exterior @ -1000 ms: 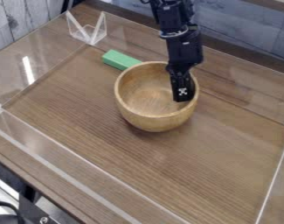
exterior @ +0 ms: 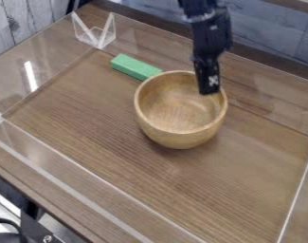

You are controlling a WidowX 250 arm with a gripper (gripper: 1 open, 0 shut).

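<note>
A large wooden bowl (exterior: 169, 123) rests on the table, empty as far as shows. The black gripper (exterior: 217, 84) hangs over the bowl's back right rim, its fingers shut with nothing visible between them. A green block (exterior: 135, 66) lies behind the bowl to the left.
The wooden table (exterior: 81, 142) has open room to the left, in front and at the right of the bowl. A clear wireframe-like object (exterior: 96, 33) stands at the back left. A wall edge runs along the back.
The gripper has risen from low inside the bowl's right side to about the rim, slightly back and right. The bowl sits a little further right than before.
</note>
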